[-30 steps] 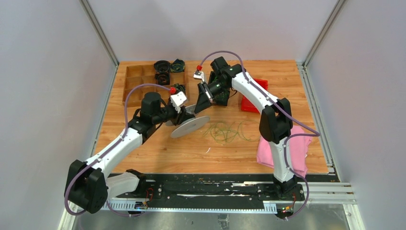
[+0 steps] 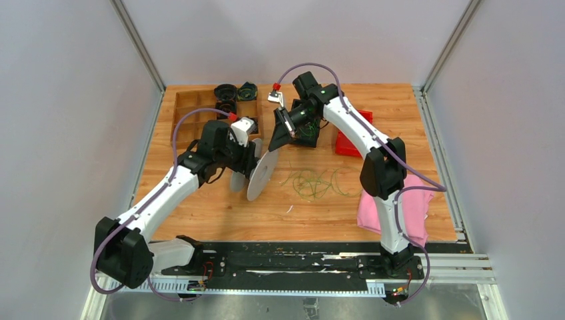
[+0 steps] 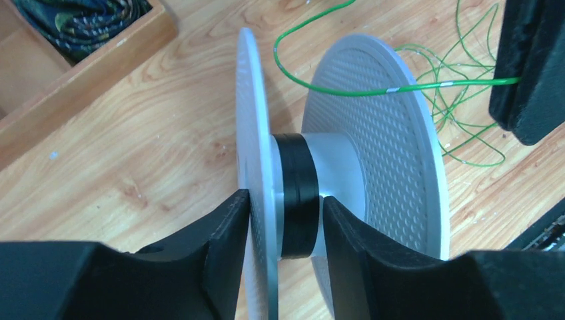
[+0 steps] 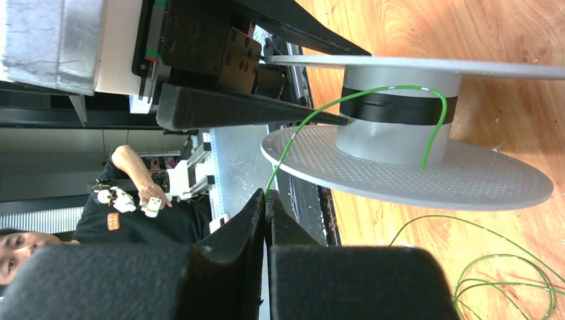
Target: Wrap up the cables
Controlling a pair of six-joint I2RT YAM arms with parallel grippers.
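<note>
A grey spool point(image 2: 262, 177) with two wide perforated flanges stands to the left of centre on the table. Its hub carries a band of black tape point(image 4: 400, 108). My left gripper straddles one flange, one finger outside it and the other inside by the hub; the fingers are part open, with a gap beside the flange. Beside the spool, my right gripper is shut on a green cable point(image 4: 303, 125). From those fingertips the cable arcs across the hub and down toward the other flange. Loose green loops point(image 2: 313, 185) lie on the table.
At the back left stands a wooden compartment box point(image 2: 188, 105) with dark coiled cables point(image 2: 226, 93). A black bin point(image 2: 308, 137) and a red bin point(image 2: 346, 146) sit behind; pink cloth point(image 2: 413, 213) lies at right. The front middle is mostly clear.
The spool has turned, its near flange now standing steeper in the top view. My left gripper has rotated and shifted slightly. The right gripper has moved a little toward the back left.
</note>
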